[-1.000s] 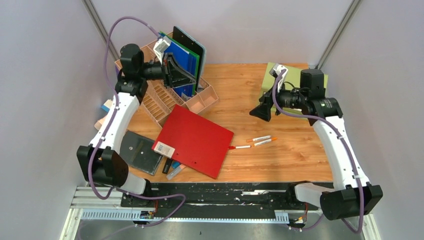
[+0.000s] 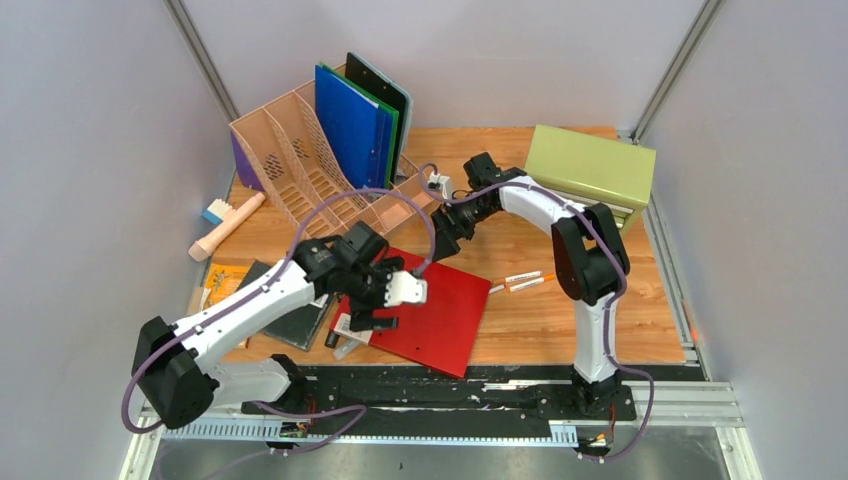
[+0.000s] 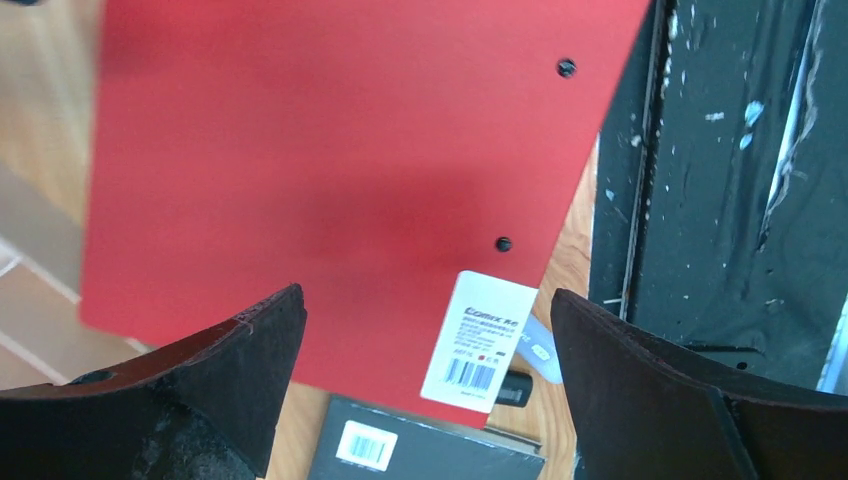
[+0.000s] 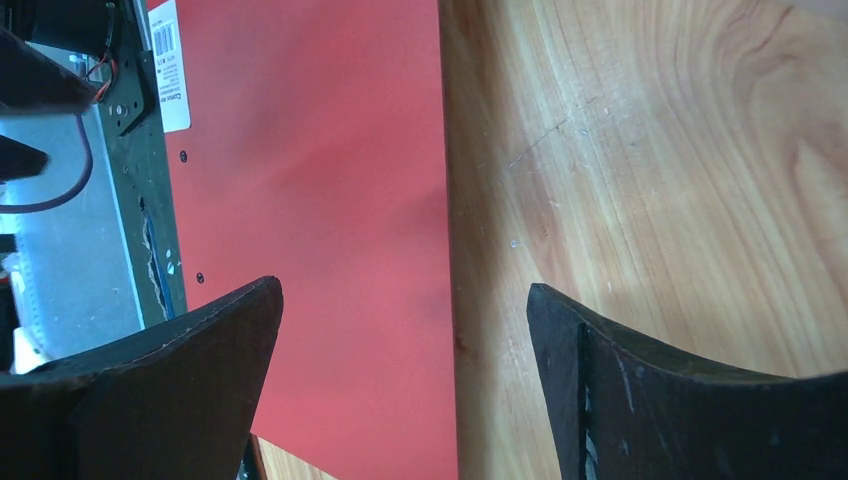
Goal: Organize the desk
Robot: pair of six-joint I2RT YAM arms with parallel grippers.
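Observation:
A red folder (image 2: 440, 310) with a white barcode label lies flat at the front centre of the desk. My left gripper hangs open over the folder's labelled end, nothing between its fingers; in the left wrist view a grey-black item (image 3: 420, 455) and small stationery (image 3: 540, 355) show beside that end. My right gripper stands open over the folder's far edge, half over red cover and half over bare wood. The tan desk organizer (image 2: 280, 160) behind holds upright blue (image 2: 340, 120), green and black folders.
A green box (image 2: 590, 165) occupies the back right. Several markers (image 2: 525, 285) lie right of the red folder. A wooden cylinder (image 2: 225, 230), an orange item (image 2: 225, 280) and a dark flat item (image 2: 285, 325) lie at left. Bare wood (image 2: 600, 320) shows at front right.
My left gripper has come down from the organizer toward the front, over the folder. My right gripper has moved left to the folder's far edge. The red folder has shifted slightly right and toward the front.

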